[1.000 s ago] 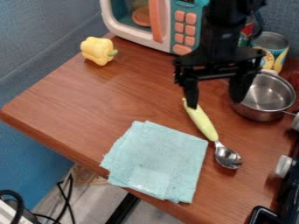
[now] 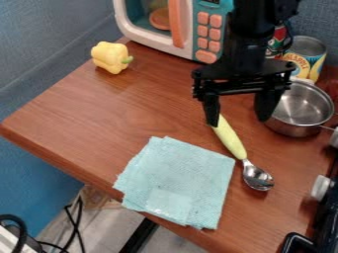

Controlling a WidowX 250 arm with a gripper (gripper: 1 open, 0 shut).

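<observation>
The black gripper [image 2: 240,101] hangs at the upper right over the wooden table, with its fingers spread apart in an open stance. Beneath it lies a spoon with a pale yellow handle [image 2: 227,136] and a metal bowl [image 2: 258,178]. A steel pot [image 2: 301,112] sits to the right of the gripper, partly behind its right finger. Whether anything touches the fingertips is hard to tell.
A light blue cloth [image 2: 176,183] lies at the front. A yellow pepper [image 2: 111,56] is at the back left, beside a toy microwave [image 2: 172,20]. Cans [image 2: 306,57] stand at the back right. The table's left half [image 2: 93,119] is mostly clear, apart from the yellow pepper and part of the cloth.
The gripper has moved slightly downward since a second ago and is sharper now. The objects on the table have not moved.
</observation>
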